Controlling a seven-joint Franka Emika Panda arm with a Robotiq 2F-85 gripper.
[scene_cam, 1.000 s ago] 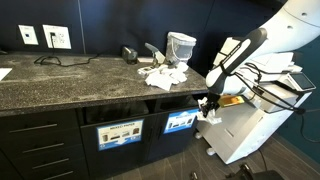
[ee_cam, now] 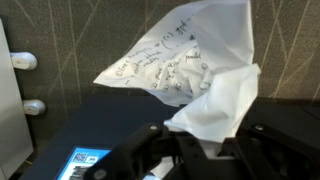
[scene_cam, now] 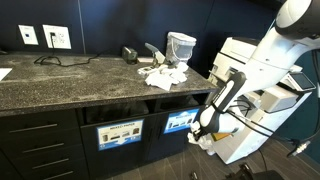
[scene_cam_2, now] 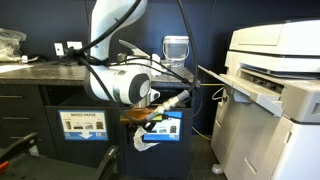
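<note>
A crumpled white sheet of paper with handwriting on it fills the middle of the wrist view. My gripper is shut on its gathered end, which hides the fingertips. From the second exterior view, the paper hangs below the gripper, in front of the bin cabinet. In the first exterior view the gripper is low by the right blue label, with the paper just below it.
Blue-and-white labels mark the cabinet front, one reading mixed paper. More crumpled white paper lies on the dark countertop beside a clear container. A white printer stands at the right.
My arm has come down and slightly left in the first exterior view, toward the floor beside the cabinet. The paper has moved down with the gripper.
</note>
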